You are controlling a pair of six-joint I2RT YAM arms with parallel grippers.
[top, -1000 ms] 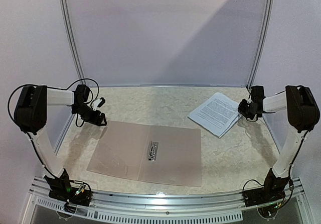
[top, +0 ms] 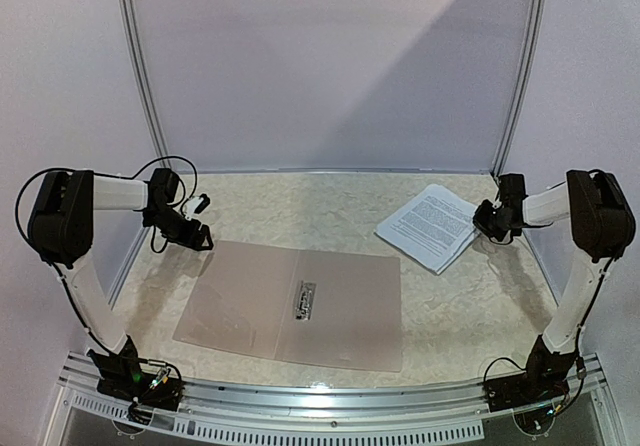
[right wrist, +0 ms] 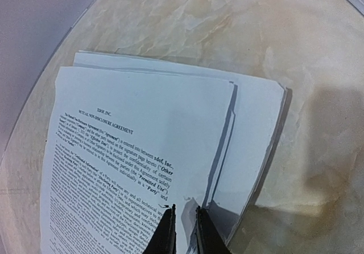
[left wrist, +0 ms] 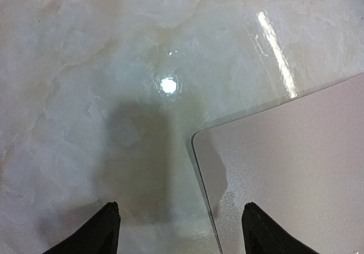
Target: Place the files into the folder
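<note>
The folder (top: 340,336) lies spread flat on the table, pinkish and see-through, with a metal clip (top: 305,301) near its middle. Right of it and farther back is the stack of printed files (top: 425,221), its sheets slightly fanned out. My left gripper stands open over the folder's far left corner, with its fingers wide apart and nothing between them. At the stack's right edge, my right gripper has its fingertips a small gap apart, above the top sheet; whether they touch the paper is unclear.
Bare marbled table (top: 300,211) stretches behind the folder and between the left arm and the stack. Upright panels close off the back and both sides. A metal rail (top: 330,398) runs along the front edge.
The right arm has shifted by a hair. The left arm, the folder and the files are where they were.
</note>
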